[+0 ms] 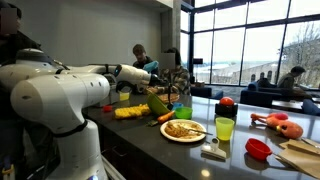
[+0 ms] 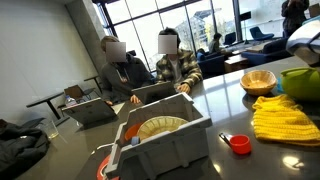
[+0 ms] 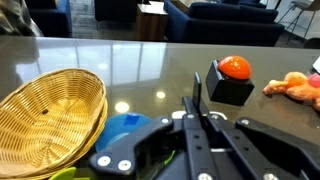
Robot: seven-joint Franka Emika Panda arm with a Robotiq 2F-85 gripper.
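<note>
My gripper is shut on a thin dark upright object (image 3: 197,88), whose tip rises above the fingers in the wrist view. What it is cannot be made out, as its lower part is hidden by the fingers. Left of it lie a wicker basket (image 3: 50,120) and a blue dish (image 3: 122,128). A green bowl (image 1: 157,104) shows below the outstretched arm in exterior view 1, and beside a yellow cloth (image 2: 285,119) in exterior view 2.
A plate of food (image 1: 183,131), a yellow-green cup (image 1: 224,128) and a red bowl (image 1: 258,149) occupy the near table. Farther off stand a black block with an orange ball (image 3: 236,68) and an orange toy (image 3: 292,86). A grey bin (image 2: 165,148) sits at the other end.
</note>
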